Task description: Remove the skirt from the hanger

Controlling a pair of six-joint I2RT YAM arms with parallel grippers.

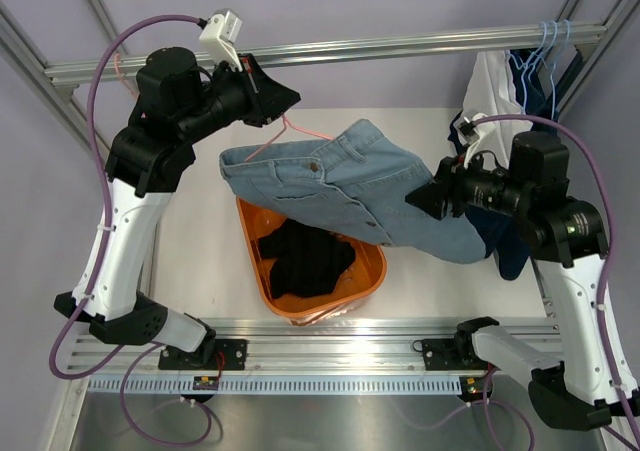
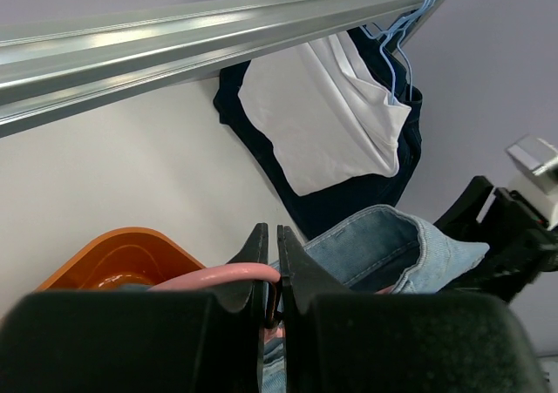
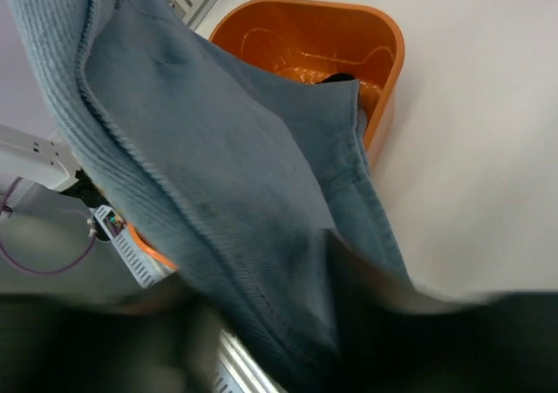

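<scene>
A blue denim skirt [image 1: 320,191] hangs from a pink hanger [image 1: 285,129] over the orange bin; my left gripper [image 1: 275,106] is shut on that hanger, whose pink bar [image 2: 214,276] runs between its fingers in the left wrist view. My right gripper [image 1: 430,196] is at the skirt's right part, below the waistband's end. In the right wrist view the denim [image 3: 209,158] fills much of the picture between the blurred fingers, so whether they hold it is unclear.
The orange bin [image 1: 365,286] holds black cloth [image 1: 305,261]. Blue hangers [image 1: 545,46] with white and navy garments hang at the right end of the metal rail [image 1: 380,46]. White board surrounds the bin.
</scene>
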